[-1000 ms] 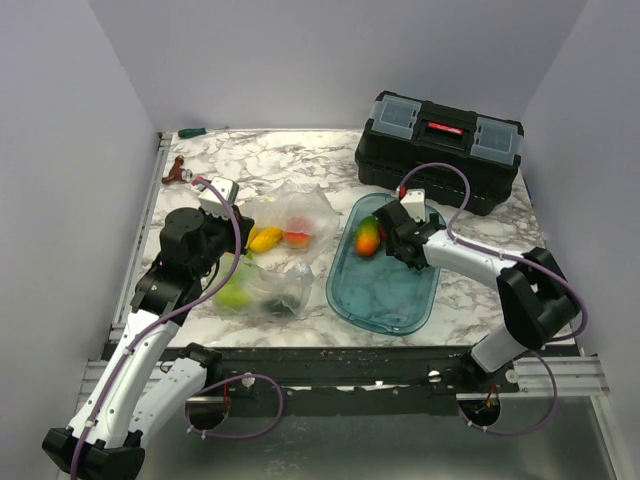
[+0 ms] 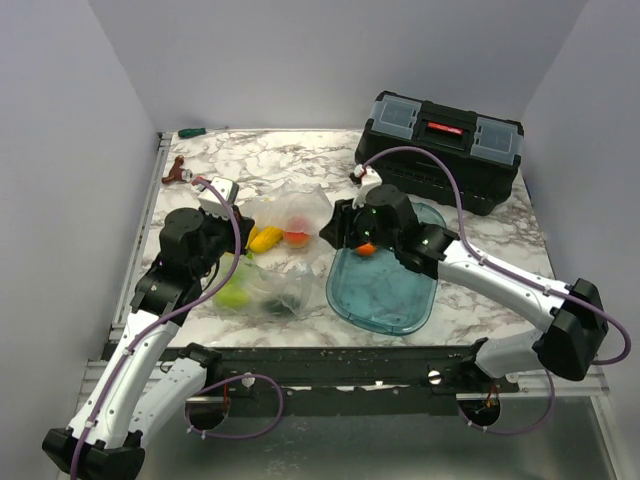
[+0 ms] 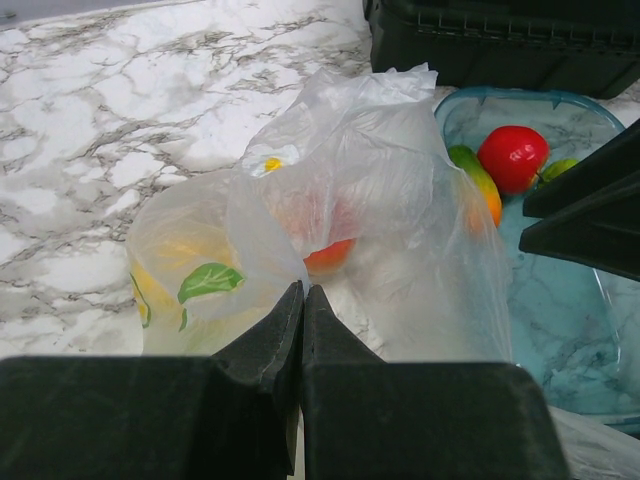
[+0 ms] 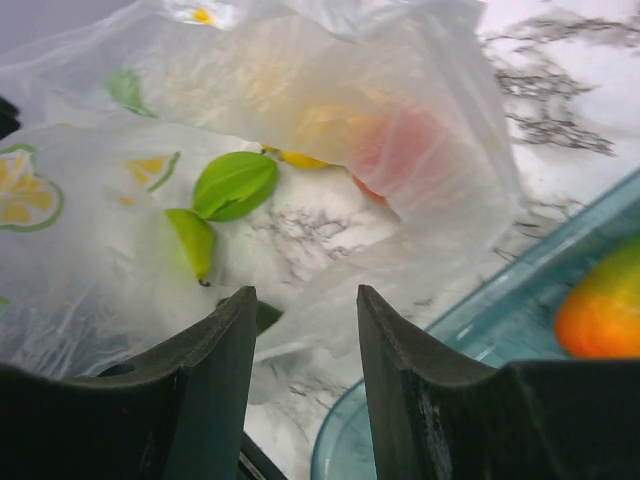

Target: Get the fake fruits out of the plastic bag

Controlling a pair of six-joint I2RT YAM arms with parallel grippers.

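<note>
A crumpled clear plastic bag (image 2: 290,210) lies mid-table, a yellow fruit (image 2: 266,239) and a red-orange fruit (image 2: 297,238) showing in it; green fruits (image 4: 235,185) show in the right wrist view. My left gripper is shut at the bag's left, bag film at its tips; whether any is pinched is unclear. My right gripper is part open above the bag's right side and the tray edge, nothing seen between its fingers. The blue tray (image 2: 380,300) holds a mango (image 4: 610,310), a red fruit (image 3: 512,158) and a green one (image 3: 555,172).
A black toolbox (image 2: 438,160) stands at the back right. A brown object (image 2: 176,172) and a green-handled tool (image 2: 192,133) lie at the back left. The marble table is clear behind the bag and right of the tray.
My right gripper has moved left from over the tray to above the bag's right side. My left arm has stayed still.
</note>
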